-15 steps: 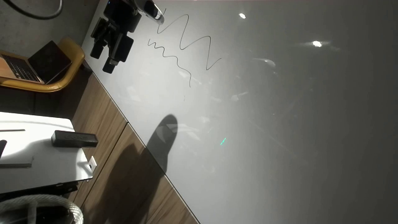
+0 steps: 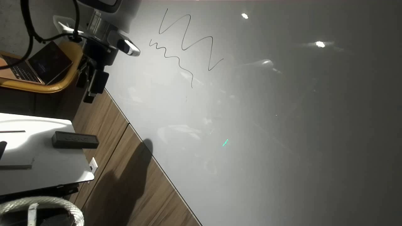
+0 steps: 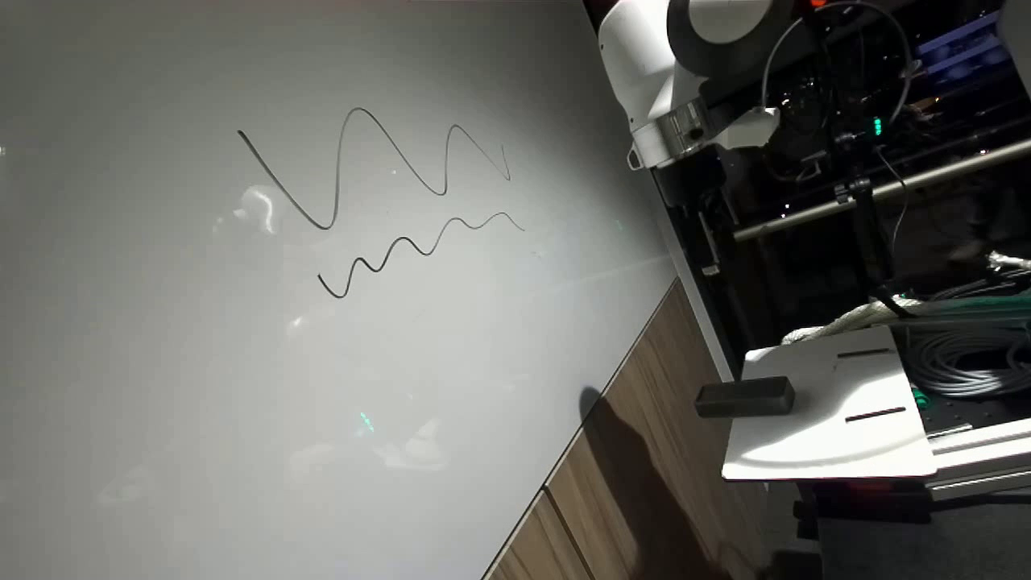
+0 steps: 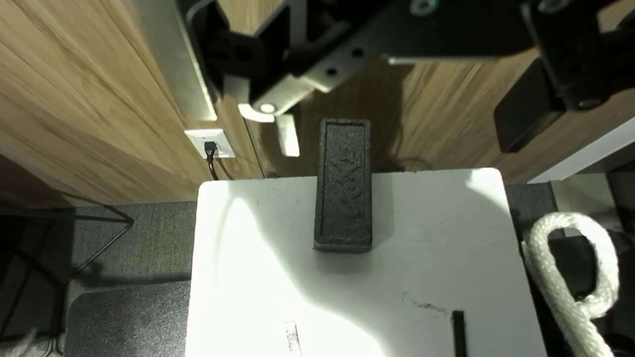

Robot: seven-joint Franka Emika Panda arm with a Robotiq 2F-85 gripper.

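Note:
A dark grey block-shaped eraser (image 4: 344, 190) with raised lettering lies on a white platform (image 4: 428, 244), one end reaching past its edge. On the glossy whiteboard (image 2: 282, 169) are two thin black wavy lines, a larger one (image 3: 387, 138) and a smaller one (image 3: 388, 254). My gripper (image 2: 85, 89) is apart from the eraser, above it in exterior view 1. The wrist view shows the gripper open, fingers wide apart; the eraser appears between and below them with no contact.
Wood panels (image 2: 158, 184) with a plugged-in outlet (image 4: 211, 143) run behind the platform. A thick white rope (image 4: 574, 279) loops beside it. In exterior view 1 a laptop (image 2: 41, 66) rests on a yellow chair (image 2: 56, 88). The platform around the eraser is mostly clear.
In exterior view 1 my gripper has moved down and left, away from the drawn lines and closer to the eraser. Its shadow has shrunk on the board. The eraser and lines are unchanged.

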